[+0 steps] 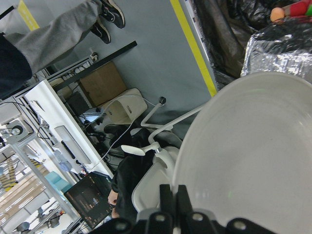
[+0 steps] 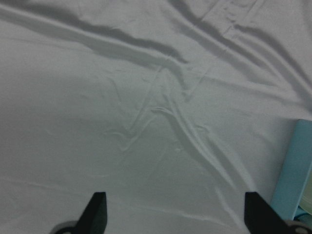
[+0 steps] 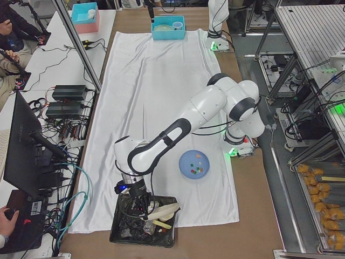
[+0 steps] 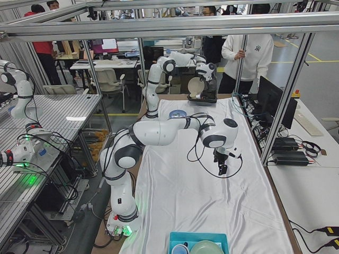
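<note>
My left gripper is shut on the rim of a white plate (image 1: 248, 146), tilted upright over a black-lined bin (image 3: 124, 234) in the camera left view. Foil (image 1: 273, 48) and small red and orange objects (image 1: 295, 9) show beyond the plate. My right gripper (image 4: 221, 165) hangs above the white cloth at the other end; in the right wrist view its fingers are wide open with nothing between them.
A blue plate (image 3: 194, 164) with small coloured pieces lies right of the left arm. A teal bin (image 4: 175, 238) holding dishes stands at the far end, near the right gripper. The middle of the cloth (image 3: 145, 86) is clear.
</note>
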